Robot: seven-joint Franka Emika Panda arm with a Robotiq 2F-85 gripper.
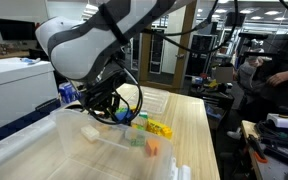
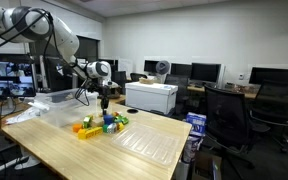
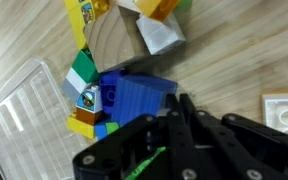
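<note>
My gripper is shut, with nothing showing between its fingertips, close beside a blue block (image 3: 142,98) in the wrist view. A green piece (image 3: 150,168) shows partly behind the gripper at the lower edge. Around the blue block lie several coloured blocks, among them a yellow one (image 3: 82,20) and a natural wood one (image 3: 112,38). In exterior view 2 the gripper (image 2: 105,110) is low over the pile, near the blue piece (image 2: 108,119). From exterior view 1, the clear bin and the arm partly hide the blocks.
A clear plastic bin (image 1: 104,155) stands in front of the pile in exterior view 1. Beyond the blocks lies a pale flat tray (image 2: 147,144). The near part of the wooden table (image 2: 69,150) is bare.
</note>
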